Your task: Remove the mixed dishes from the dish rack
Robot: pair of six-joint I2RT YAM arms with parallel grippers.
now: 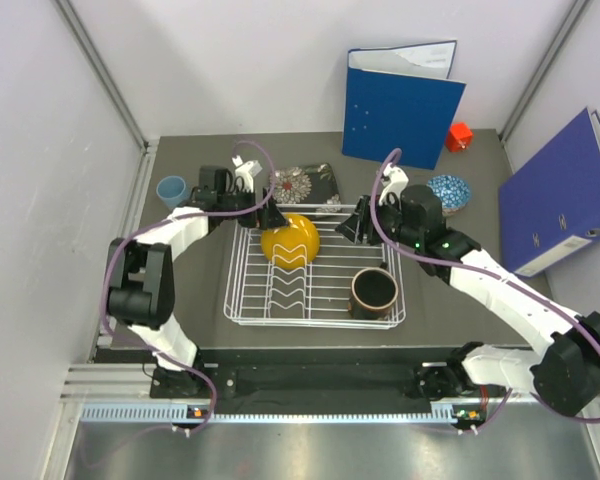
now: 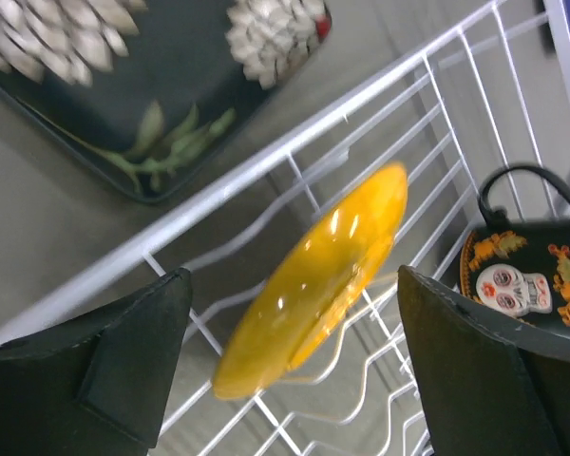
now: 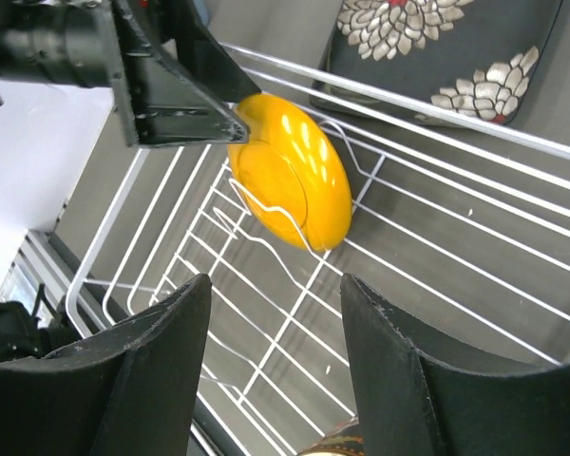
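Observation:
A yellow plate point(image 1: 292, 243) stands on edge among the wire dividers of the white dish rack point(image 1: 315, 320); in the left wrist view the plate point(image 2: 304, 285) lies between and beyond my fingertips. My open left gripper point(image 1: 263, 208) is just above it at the rack's back-left. My open right gripper point(image 1: 363, 222) hovers over the back-right of the rack, empty. A dark, light-rimmed round container point(image 1: 373, 293) is in the rack's front right; a dark pot with a skull pattern point(image 2: 522, 280) shows in the left wrist view.
Behind the rack lies a dark flowered tray point(image 1: 312, 180). A blue cup point(image 1: 171, 190) is back left, a blue patterned dish point(image 1: 450, 188) right. Blue binders point(image 1: 400, 115) and a red box point(image 1: 459, 135) line the back and right. Bare counter shows left of the rack.

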